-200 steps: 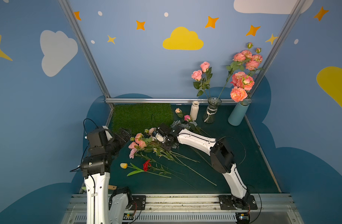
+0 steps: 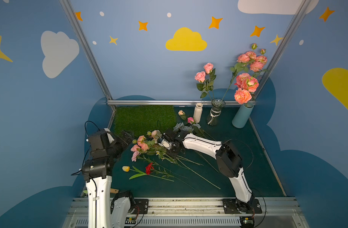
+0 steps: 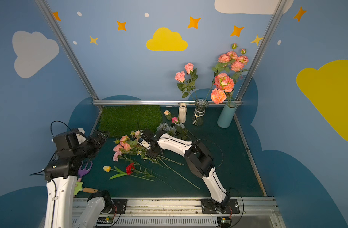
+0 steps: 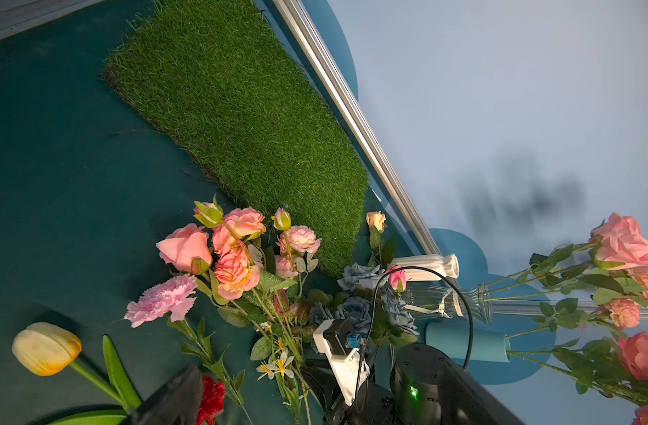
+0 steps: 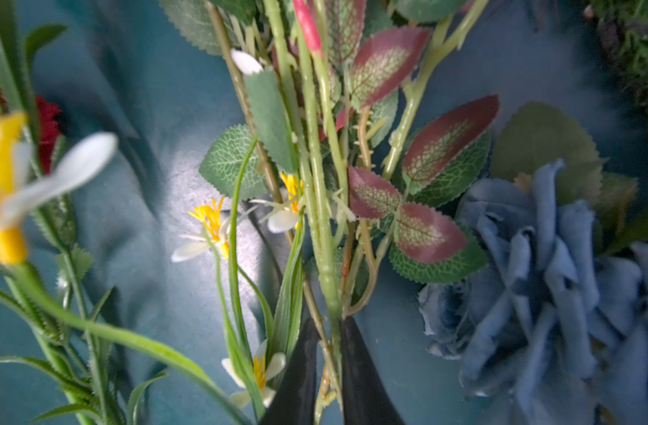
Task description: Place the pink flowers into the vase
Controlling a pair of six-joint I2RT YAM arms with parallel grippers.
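Pink flowers (image 2: 141, 143) lie on the dark green table with their stems running toward the front right. My right gripper points down over this bunch and is shut; thin stems (image 5: 324, 269) pass between its fingertips, and no blossom shows there. Two vases at the back hold pink blooms: a clear glass vase (image 2: 215, 114) and a blue-green vase (image 2: 242, 115). Beside the glass one, a small white vase (image 2: 198, 112) stands empty. My left gripper is open with nothing held, left of the blossoms and apart from them.
Grey-blue roses (image 5: 529, 283) lie close beside the right gripper. A red flower (image 2: 149, 168) and a yellow tulip (image 2: 126, 168) lie nearer the front. An artificial grass mat (image 2: 143, 117) covers the back left; the table's right side is mostly bare.
The right gripper has shifted slightly to the right and toward the front, and its arm with it. The left arm and the flowers in the vases stay where they were.
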